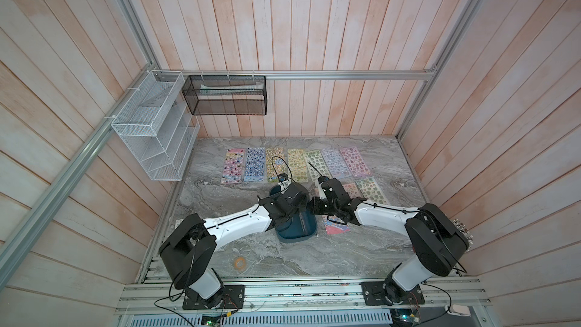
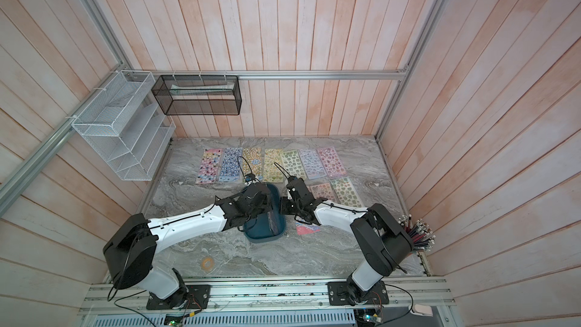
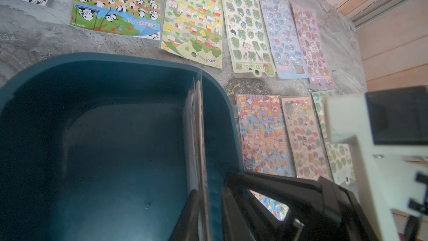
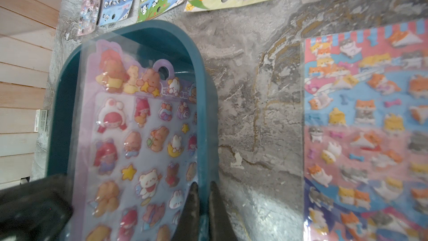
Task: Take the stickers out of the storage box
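The dark teal storage box [image 3: 133,59] stands on the table between my two arms. Inside it, a thin stack of sticker sheets [image 3: 196,120] stands on edge near the right wall. My left gripper is down in the box, shut on that stack from both sides. In the right wrist view the stack shows its purple front sheet [image 4: 133,151] with bears and bunnies. My right gripper is shut on the box's right rim [image 4: 205,102], one finger on each side of the wall. The fingers' lower parts are cut off at the frame edge.
Behind the box lies a row of sticker sheets [image 1: 254,164], with several more, such as a dog-patterned sheet [image 4: 365,151], to its right. A tape roll [image 1: 239,263] rests front left. Wire baskets [image 1: 225,95] hang on the back and left walls.
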